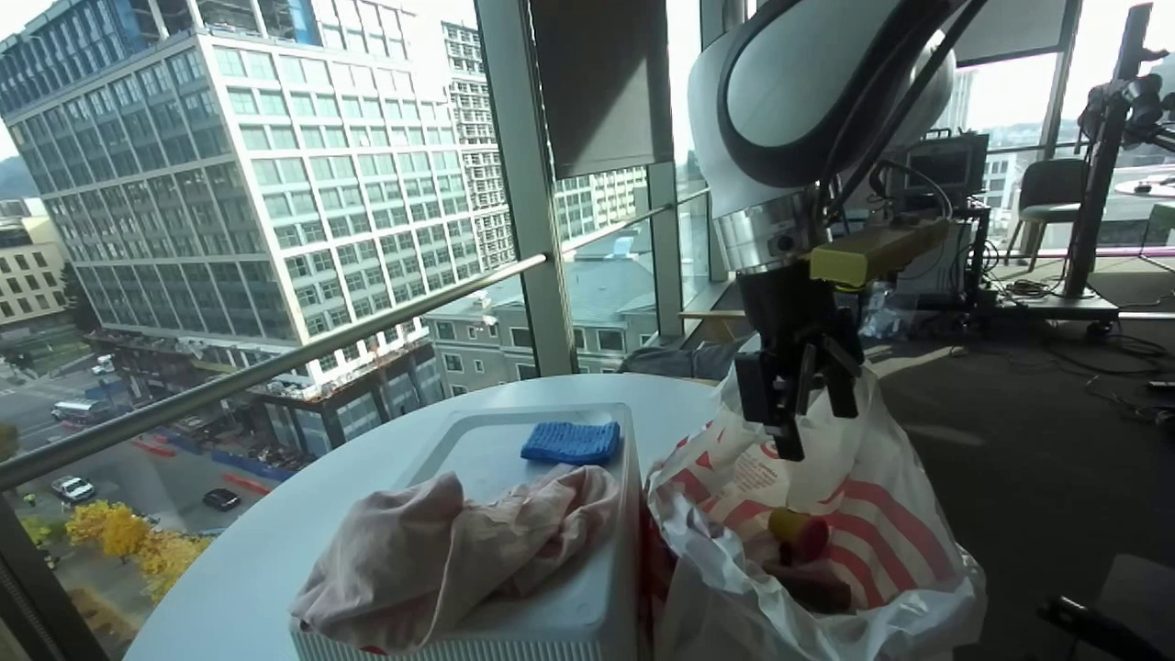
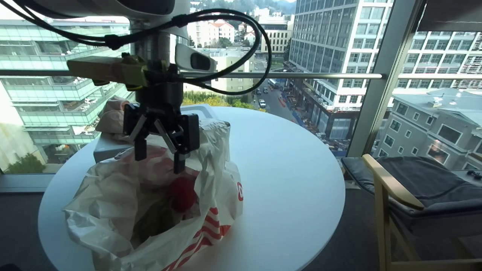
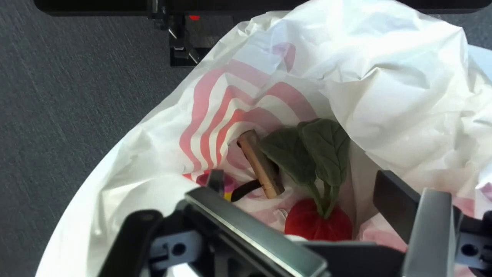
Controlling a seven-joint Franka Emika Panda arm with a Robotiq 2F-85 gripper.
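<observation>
A white plastic bag with red stripes (image 1: pixel 881 529) stands open on the round table. My gripper (image 2: pixel 160 158) is over the bag's mouth, its two fingers spread and nothing between them. Looking down in the wrist view, I see a red vegetable toy (image 3: pixel 318 224) with dark green leaves (image 3: pixel 327 147) inside the bag. Beside the leaves lies a brown block (image 3: pixel 260 164). A small pink, purple and yellow object is partly covered by my left finger (image 3: pixel 215 180). In exterior view 1 a yellow and red object (image 1: pixel 799 532) shows in the bag.
Left of the bag, a white ribbed bin (image 1: pixel 611 551) carries a pale pink cloth (image 1: pixel 463 551) and a blue knitted cloth (image 1: pixel 570 442). The white tabletop (image 2: pixel 284 180) is clear on the other side of the bag. A wooden-armed chair (image 2: pixel 402 189) stands past the table edge.
</observation>
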